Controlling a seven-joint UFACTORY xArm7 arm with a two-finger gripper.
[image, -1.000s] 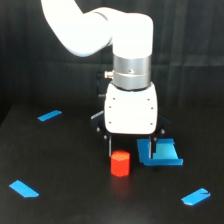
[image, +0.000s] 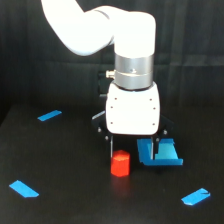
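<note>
A red block (image: 120, 164) rests on the dark table, just below and right of the middle of the view. Over it hangs my white gripper (image: 132, 154), pointing down, its two thin dark fingers spread wide apart. The left finger comes down close beside the red block's upper left edge; whether they touch cannot be told. On the other side, the right finger overlaps a blue tray-like object (image: 169, 159) in the view. No object is seen held between the fingers.
Blue tape strips lie on the table at the back left (image: 50, 115), front left (image: 24, 189) and front right (image: 196, 197). The table left of the red block is clear. A dark curtain (image: 40, 55) hangs behind.
My gripper has shifted very slightly to the right and down. The red block and the blue object stay where they were.
</note>
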